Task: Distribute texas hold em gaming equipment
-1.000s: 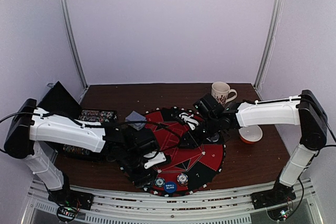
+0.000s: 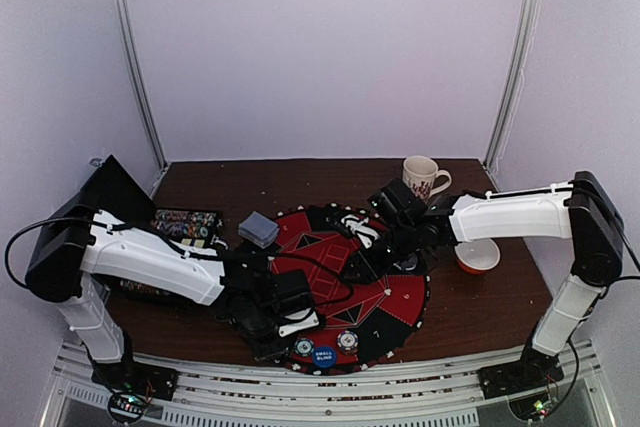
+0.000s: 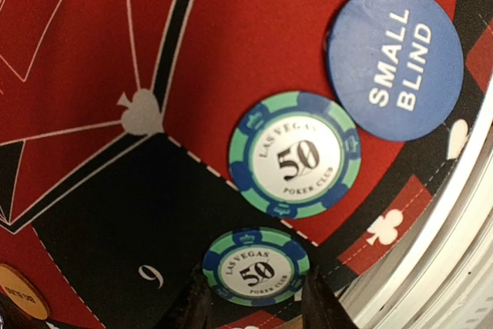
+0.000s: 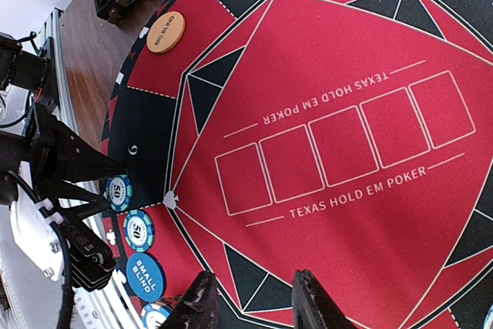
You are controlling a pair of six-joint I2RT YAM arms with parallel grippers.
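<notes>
My left gripper is part open, its fingertips at a green-and-blue 50 chip (image 3: 254,266) on the black numbered segment of the poker mat (image 2: 390,302). A second 50 chip (image 3: 294,156) lies beside the SMALL BLIND disc (image 3: 394,59), near the mat's edge. An orange BIG BLIND disc (image 4: 166,31) lies on the far side of that segment. In the right wrist view my right gripper is part open over the red mat, with nothing seen between its fingers.
The chip case (image 2: 185,222) stands at the left, a card stack (image 2: 258,230) behind the mat. A mug (image 2: 420,175) and white bowl (image 2: 478,255) stand at the right.
My left arm has shifted a little, its wrist moving down toward the mat's front-left edge. The right arm has not visibly moved.
</notes>
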